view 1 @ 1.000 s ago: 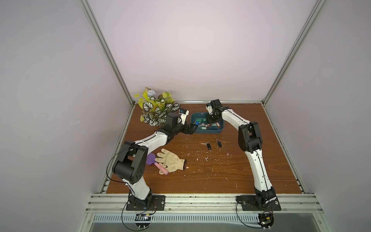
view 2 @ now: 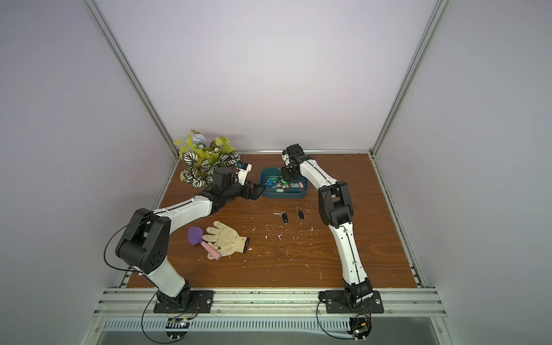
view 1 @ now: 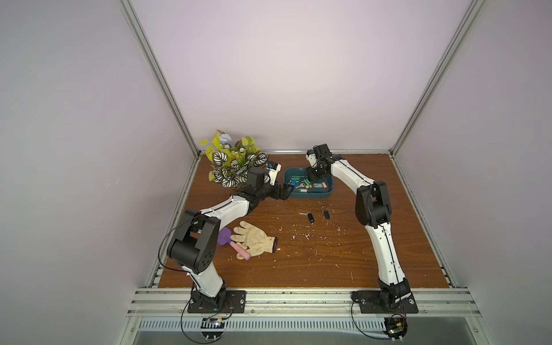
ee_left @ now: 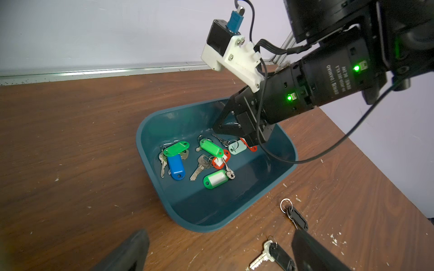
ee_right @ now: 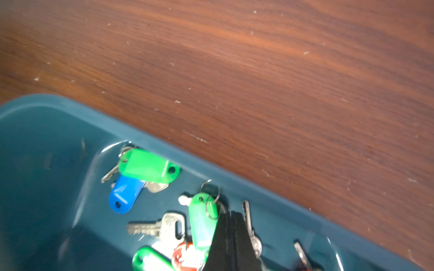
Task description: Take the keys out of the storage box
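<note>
The teal storage box (ee_left: 189, 221) stands at the back middle of the table. Several keys with green, blue, red and pale tags lie on its floor, among them a blue tag (ee_left: 176, 167) at the left and a green tag (ee_right: 202, 221) near the middle. My right gripper is shut over the box, its tips beside that green tag, and no key shows between its fingers. Open and empty, my left gripper hangs left of the box. Two black-tagged keys (view 1: 311, 217) lie on the table in front.
A potted plant (view 1: 233, 158) stands behind the left arm. A cream glove (view 1: 253, 238) and a purple trowel with a pink handle (view 1: 239, 250) lie front left. Pale scraps dot the middle; the table's right side is clear.
My right gripper closed at the green-tagged key near the middle of the storage box and came away empty. My right arm has risen slightly and shifted a little toward the back over the box. The left arm and the keys on the table have stayed in place.
</note>
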